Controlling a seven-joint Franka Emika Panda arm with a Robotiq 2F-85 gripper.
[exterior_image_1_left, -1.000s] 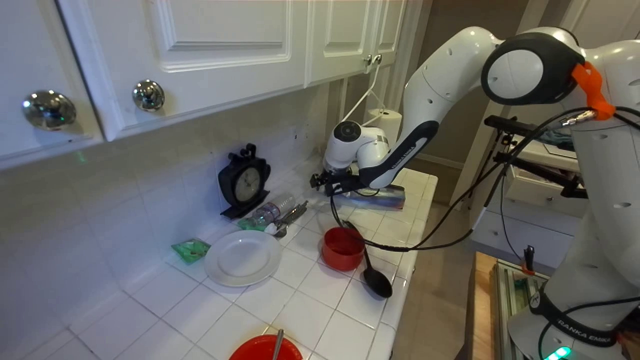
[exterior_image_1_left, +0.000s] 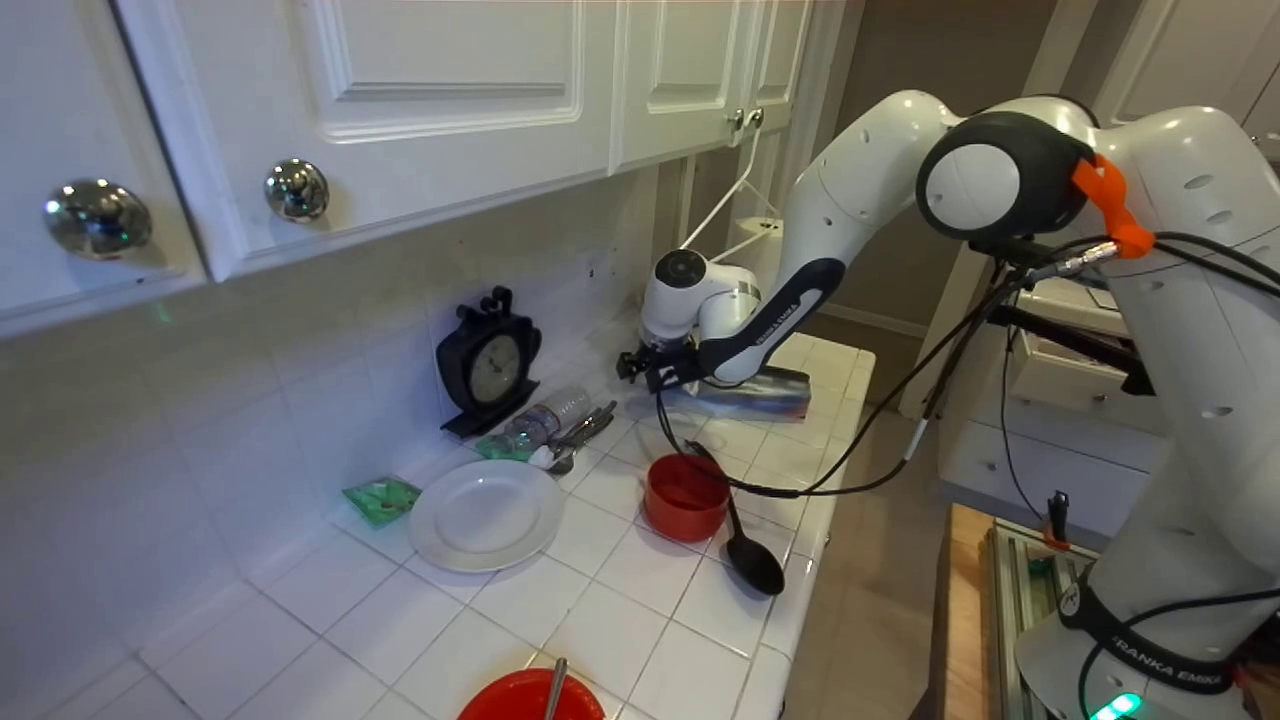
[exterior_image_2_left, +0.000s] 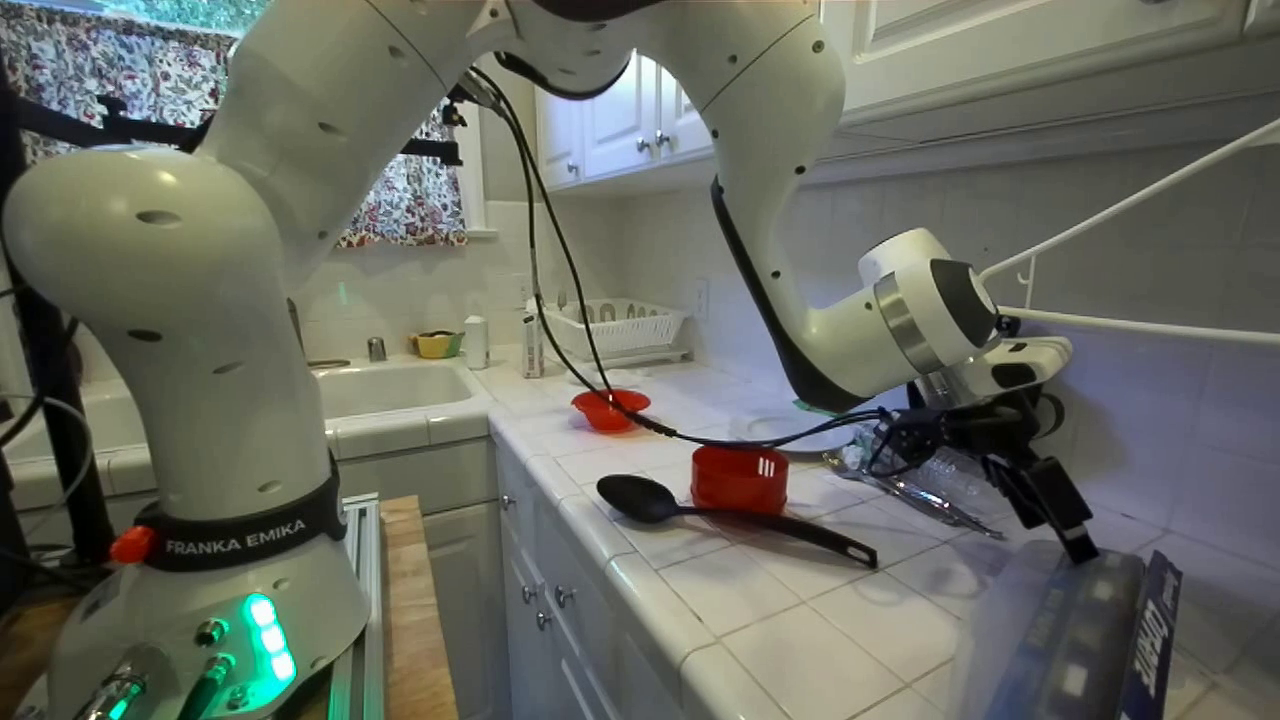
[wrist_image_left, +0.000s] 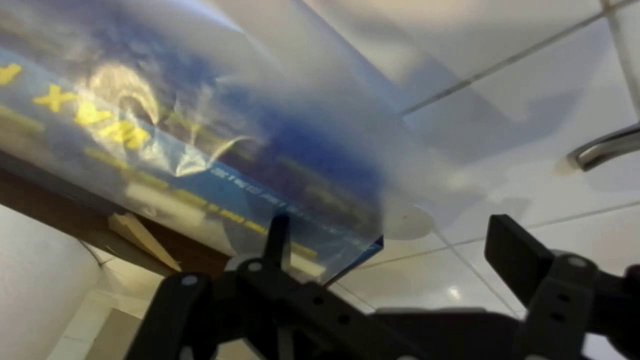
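Note:
My gripper stands open in the wrist view, its two black fingers wide apart with no object held between them. Beside the left finger lies a blue box in clear plastic (wrist_image_left: 252, 186) with yellow lettering, which runs from the upper left to the gap's near side. In exterior view 2 the same package (exterior_image_2_left: 1068, 648) rests on the counter at the front right, and the fingertips are just over or at its far end. Whether a finger touches it I cannot tell. Exterior view 1 shows the package (exterior_image_1_left: 768, 394) partly behind the arm.
A red pot (exterior_image_1_left: 686, 498) and black spoon (exterior_image_1_left: 752, 562) stand near the counter's front edge. Farther along are a white plate (exterior_image_1_left: 486, 516), a clear bottle (exterior_image_1_left: 546, 420), metal utensils (exterior_image_1_left: 584, 428), a dark clock (exterior_image_1_left: 489, 366) and a red bowl (exterior_image_1_left: 528, 696). A white clothes hanger (exterior_image_2_left: 1128, 192) hangs close by the wrist.
The arm has shifted a little toward the wall and the left in exterior view 1, with the elbow and wrist slightly lower. The objects on the counter have not moved.

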